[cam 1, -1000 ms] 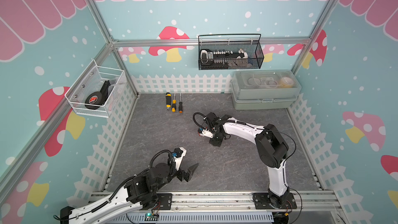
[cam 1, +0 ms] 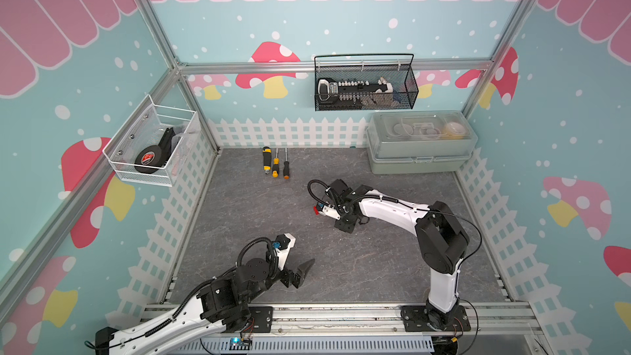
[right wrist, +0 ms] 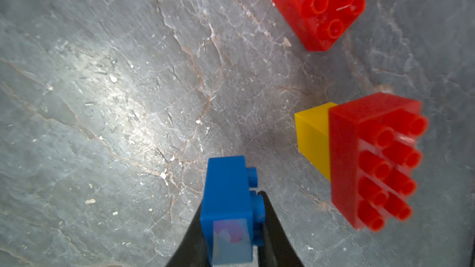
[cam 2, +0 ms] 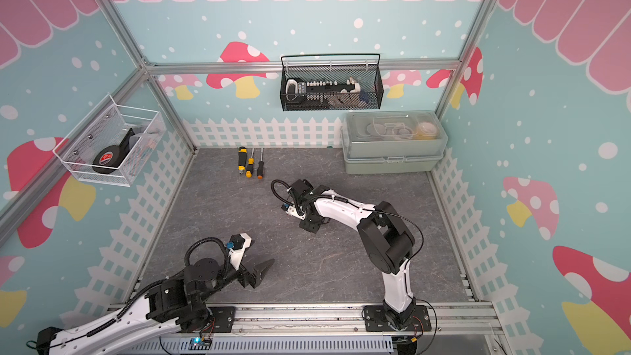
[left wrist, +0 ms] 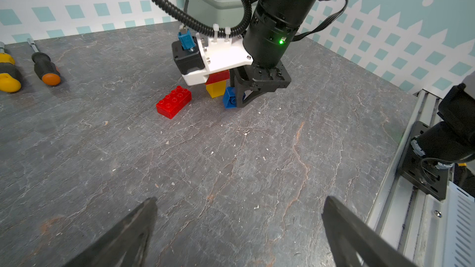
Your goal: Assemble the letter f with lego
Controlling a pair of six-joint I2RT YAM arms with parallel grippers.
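In the right wrist view a blue brick [right wrist: 227, 192] is pinched in my right gripper, its studs facing right. To its right, apart from it, a yellow brick [right wrist: 312, 136] is joined to a longer red brick [right wrist: 344, 163] whose studs also point right. A separate red brick lies loose on the table beyond; the left wrist view shows that loose red brick [left wrist: 173, 101] whole. Most of the joined pair is hidden behind the right arm there. My left gripper stands open near the front, nothing between its fingers.
Several hand tools [cam 1: 276, 163] lie at the back left. A lidded green box [cam 1: 422, 148] stands in the back right corner. Bare grey table [cam 1: 236, 213] stretches across the left and the front.
The left arm has stayed where it was.
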